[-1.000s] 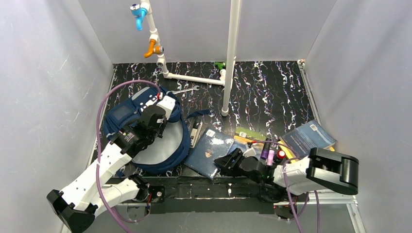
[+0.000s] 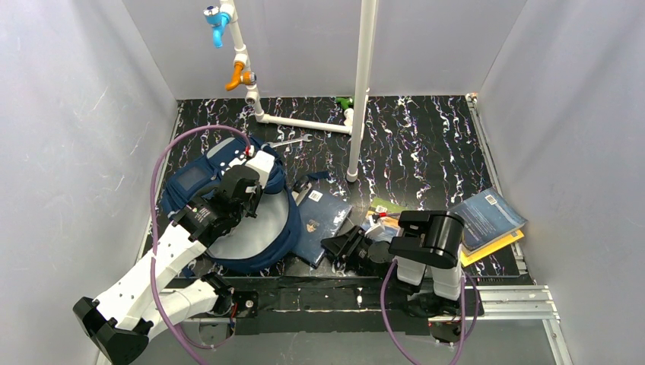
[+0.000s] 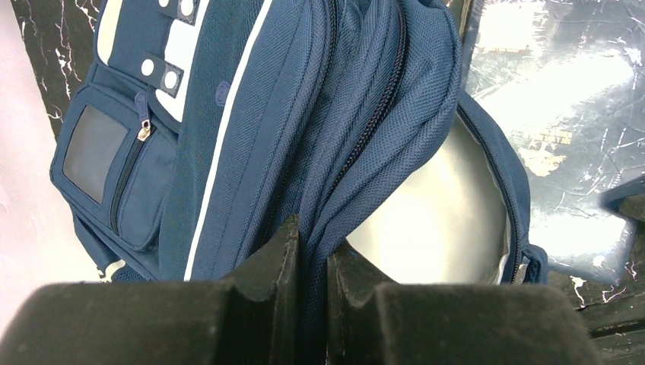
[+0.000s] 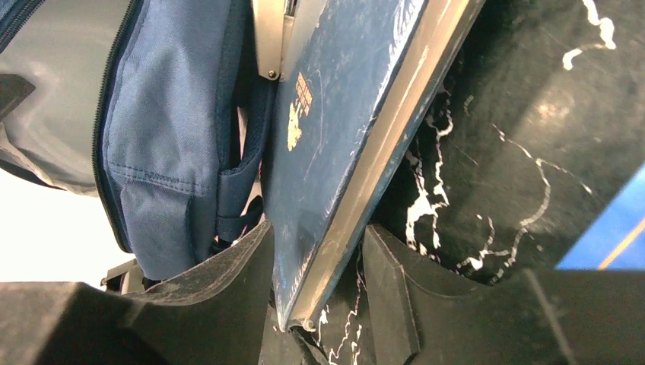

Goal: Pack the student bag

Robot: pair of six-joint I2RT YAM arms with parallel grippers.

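Observation:
The navy school bag (image 2: 285, 236) lies at the left with its pale inside showing. My left gripper is shut on a fold of the bag's zipped edge (image 3: 380, 144), holding the compartment open. Right of the bag, a dark blue book (image 2: 323, 217) leans tilted, its near side raised off the floor and its far part close to the bag's edge. In the right wrist view the book (image 4: 327, 160) passes between the fingers of my right gripper; a narrow gap shows beside the right finger (image 4: 388, 266), so the fingers stand part open around it.
Coloured books (image 2: 388, 207) lie partly under the right arm; more blue and yellow books (image 2: 487, 217) lie at the right wall. A wrench (image 2: 293, 141) rests behind the bag. A white upright pipe (image 2: 361, 91) stands mid-scene. The back right floor is clear.
The right arm has swung left, and the dark blue book has shifted left towards the bag and tilted up. The left arm and the bag have stayed put.

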